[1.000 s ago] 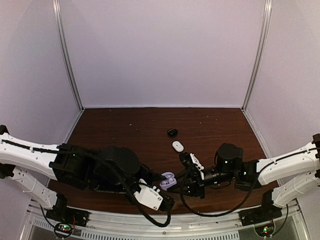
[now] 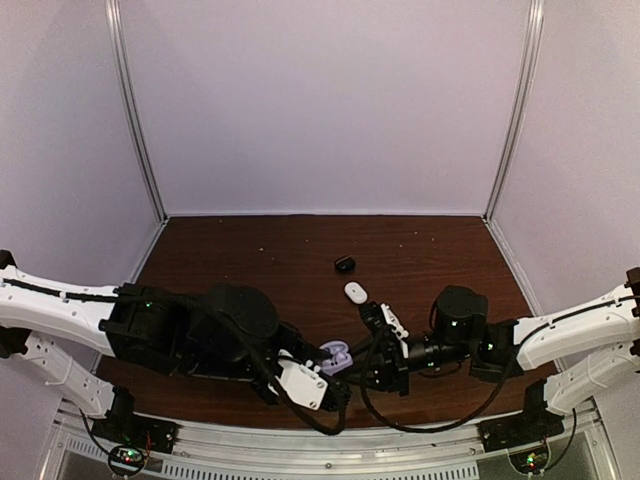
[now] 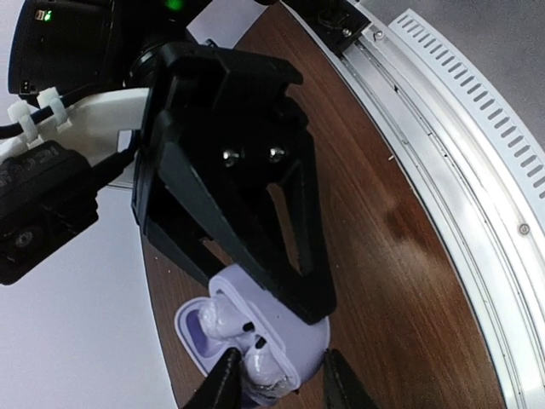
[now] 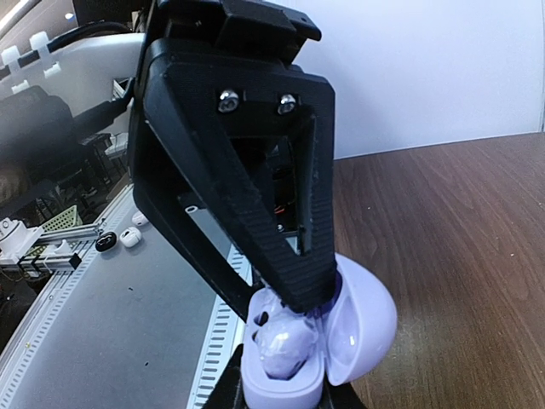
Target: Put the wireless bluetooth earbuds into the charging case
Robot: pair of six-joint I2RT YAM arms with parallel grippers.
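A lilac charging case [image 2: 336,358] with its lid open is held off the table, near the front middle, by my right gripper, which is shut on it. In the left wrist view, two pale earbuds [image 3: 264,368] show in the case, side by side in its slots; how deeply they sit I cannot tell. My left gripper is part open at the case. One of its fingers [image 3: 223,383] overlaps the nearer earbud in that view. In the right wrist view, a left fingertip [image 4: 306,285] lies between the earbud and the lid [image 4: 368,319]; whether it touches is unclear.
A small black case [image 2: 345,264] and a white case [image 2: 356,293] lie on the brown table [image 2: 230,245] beyond the grippers. The back of the table is otherwise clear. Both arms are close together at the front.
The left gripper and the lilac case have shifted only slightly. The right arm holds about the same place, still gripping the case.
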